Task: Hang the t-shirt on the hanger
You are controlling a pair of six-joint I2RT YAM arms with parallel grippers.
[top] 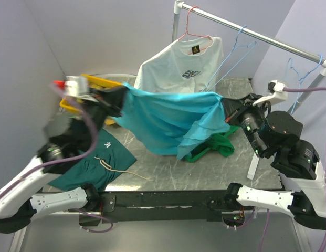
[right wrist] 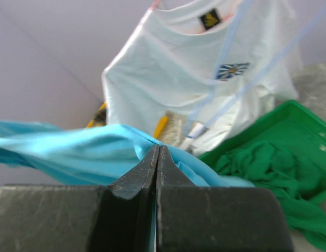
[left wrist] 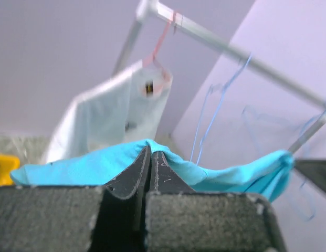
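Observation:
Stretched in the air between both arms hangs a turquoise cloth garment (top: 165,118), its upper edge nearly taut and a fold drooping on the right. In the top view my left gripper (top: 125,94), blurred, is at its left corner. The left wrist view shows that gripper's fingers (left wrist: 134,176) shut on the fabric. My right gripper (top: 225,107) grips the other corner, its fingers (right wrist: 136,173) closed over the cloth in the right wrist view. A light blue hanger (top: 237,48) hangs empty on the rail behind.
A white shirt (top: 163,68) on a pink hanger (top: 187,23) hangs from the metal rail (top: 231,21). More blue hangers (top: 304,76) are at right. A green bin (right wrist: 294,118) holds green cloth; dark green shorts (top: 113,157) lie front left. The yellow bin (top: 102,80) is partly hidden.

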